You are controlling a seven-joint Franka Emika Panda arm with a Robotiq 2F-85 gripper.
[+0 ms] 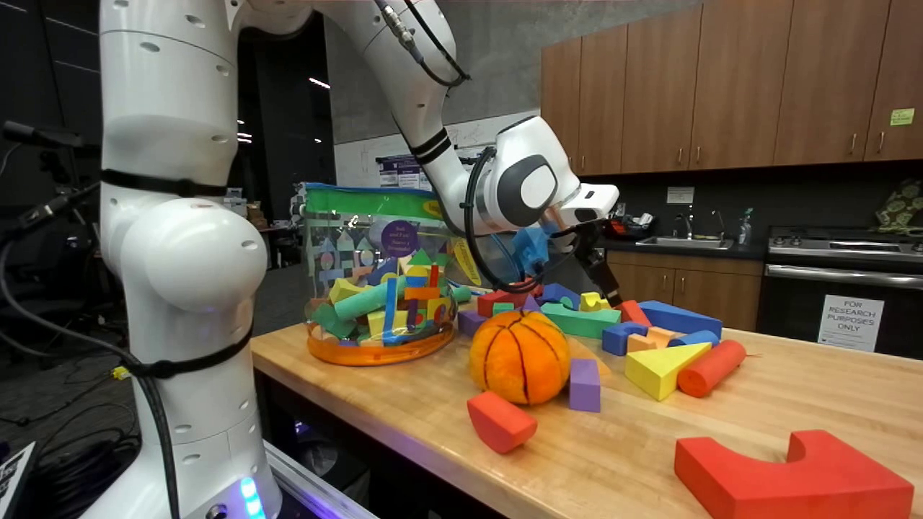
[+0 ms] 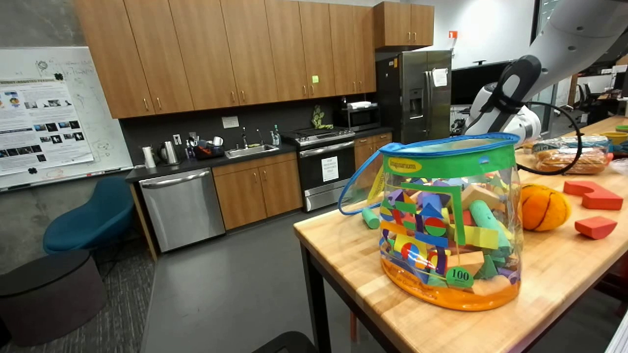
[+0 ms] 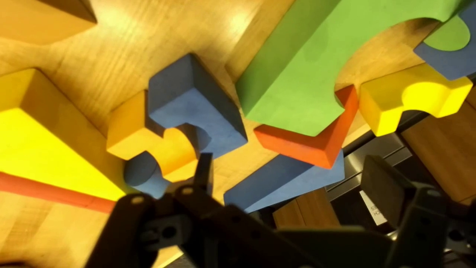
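My gripper is open, its dark fingers wide apart with nothing held between them. In exterior view 1 it hangs tilted over the far side of a block pile. Beyond and between the fingers in the wrist view lie a long blue block (image 3: pixel 285 181) and a red-orange block (image 3: pixel 308 143). A green arched block (image 3: pixel 308 62) partly covers the red-orange one. Left of these, a blue notched block (image 3: pixel 196 105) touches an orange notched block (image 3: pixel 134 134). A small yellow arch (image 3: pixel 410 96) sits to the right.
A clear bag of blocks (image 1: pixel 376 353) stands at the table's left. An orange ball (image 1: pixel 519 356), a purple block (image 1: pixel 585 386) and a red block (image 1: pixel 500 421) lie nearer. One red arch (image 1: pixel 792 484) is at the front right. Bare tabletop (image 1: pixel 831 380) shows on the right.
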